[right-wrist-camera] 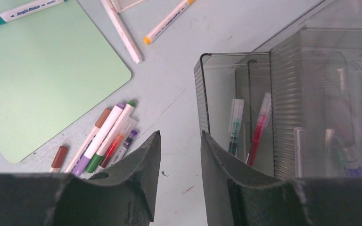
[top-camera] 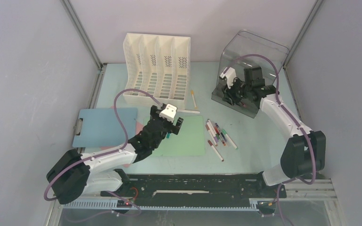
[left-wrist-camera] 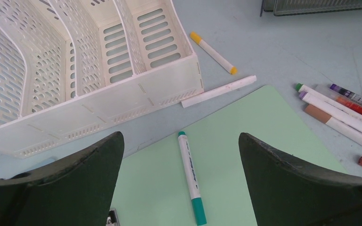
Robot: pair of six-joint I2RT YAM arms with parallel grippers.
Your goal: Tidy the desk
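Note:
Above the green board (left-wrist-camera: 235,117) my left gripper is open; a teal-capped marker (left-wrist-camera: 188,169) lies on the board in the gap seen between its fingers. My right gripper is open and empty, close to the front of the clear grey organizer (right-wrist-camera: 200,84). Inside that organizer lie a red pen (right-wrist-camera: 259,127) and a teal pen (right-wrist-camera: 235,125). Several markers (top-camera: 217,133) are bunched on the desk right of the board, with a brown-capped marker (top-camera: 216,150) just in front. A yellow-capped marker (top-camera: 193,99) lies beside the white file rack (top-camera: 155,100).
A blue clipboard (top-camera: 106,127) rests at the left over a pink sheet (top-camera: 139,127). One pale marker (left-wrist-camera: 219,91) lies against the rack's front corner. The desk's front right is bare.

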